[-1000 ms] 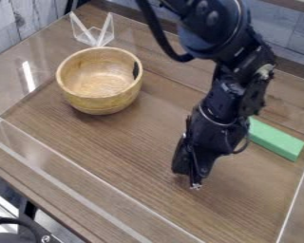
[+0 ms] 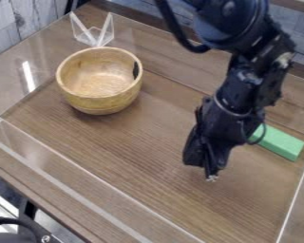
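My gripper [image 2: 208, 165] is shut, pointing down just over the wooden table in the middle right of the camera view, with nothing visible between its fingers. A wooden bowl [image 2: 98, 90] sits at the upper left of the table, apart from the gripper. A green block [image 2: 279, 142] lies at the right, behind the arm and partly hidden by it.
A white, wire-like or clear object [image 2: 96, 34] is at the back left, beyond the bowl. The front and left middle of the table [image 2: 104, 171] are clear. Table edges and walls bound the left and back. A dark cable lies at the lower left corner.
The arm and gripper have shifted slightly up and to the right. The bowl and green block look unmoved.
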